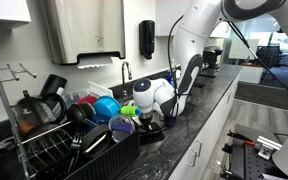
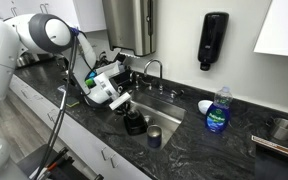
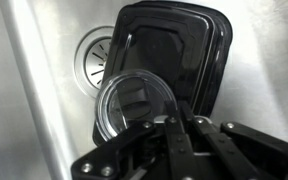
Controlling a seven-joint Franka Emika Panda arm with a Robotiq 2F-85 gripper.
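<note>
In the wrist view a black rectangular container (image 3: 174,50) lies in the metal sink (image 3: 259,75), partly over the drain (image 3: 91,60). A clear round lid (image 3: 106,105) overlaps it, its rim held in my gripper. The fingers are shut on the lid's near rim, and the lid's black slider faces the camera. In the second exterior view my gripper (image 2: 121,105) is low over the sink beside the black container (image 2: 135,122); the clear lid is hard to make out there.
A faucet (image 2: 156,70) stands behind the sink. On the counter are a metal cup (image 2: 154,136), a blue soap bottle (image 2: 219,110) and a small white bowl (image 2: 205,106). A loaded dish rack (image 1: 49,120) stands beside the sink. Open counter lies right of the sink.
</note>
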